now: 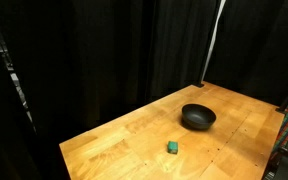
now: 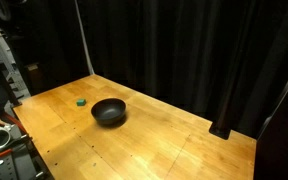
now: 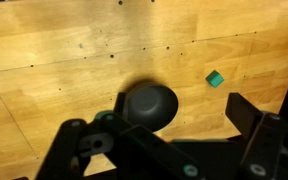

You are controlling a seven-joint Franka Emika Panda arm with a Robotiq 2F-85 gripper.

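Note:
A black round bowl [image 1: 198, 117] rests upright on the wooden table, and it looks empty. The small green block [image 1: 172, 147] lies apart from it on the bare wood. From the other side, exterior view 2 has the bowl [image 2: 109, 111] near the table's middle and the block [image 2: 81, 102] a little to its left. In the wrist view my gripper is open high above the table, its fingers wide apart and nothing between them. Below it are the bowl [image 3: 150, 104], partly hidden by the left finger, and the block [image 3: 215, 78] near the right finger.
Much of the wooden table [image 2: 169, 145] is bare around both objects. Dark curtains [image 1: 104, 60] hang behind it. A black stand with a white controller and other gear on it stands at the table's left edge in exterior view 2.

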